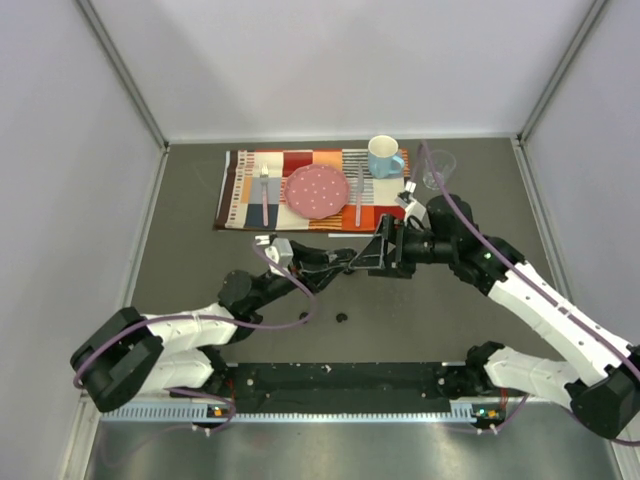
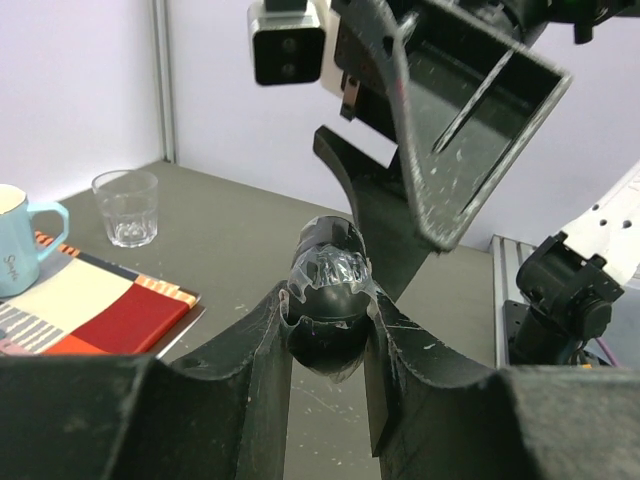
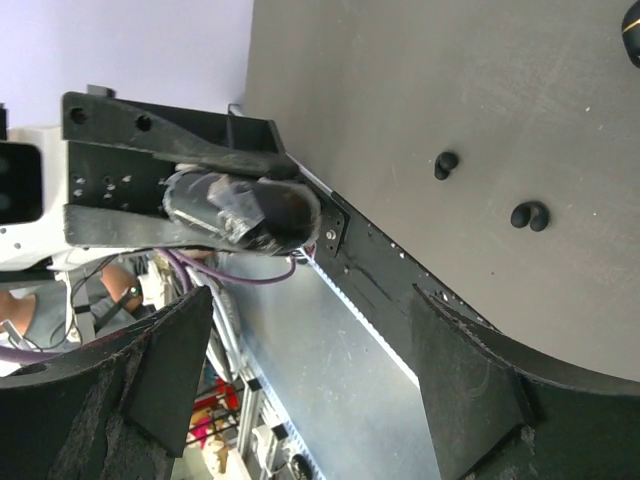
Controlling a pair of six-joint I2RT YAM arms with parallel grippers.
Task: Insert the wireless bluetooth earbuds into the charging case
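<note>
My left gripper is shut on a glossy black rounded case [image 2: 330, 320] with a clear, crinkled patch on it. My right gripper [image 1: 378, 245] stands open just right of the case in the top view; its fingers loom above and behind it in the left wrist view, and whether they touch it I cannot tell. Two small black earbuds [image 3: 446, 162] [image 3: 530, 214] lie apart on the table below, nearer the front edge in the top view. Another glossy dark rounded object [image 3: 630, 32] is cut off at the right wrist view's edge.
A striped placemat [image 1: 240, 180] with a pink plate [image 1: 315, 190], fork and knife lies at the back. A blue mug [image 1: 384, 156] and a clear glass [image 1: 440, 170] stand at back right. The table [image 1: 180, 250] is clear at both far sides.
</note>
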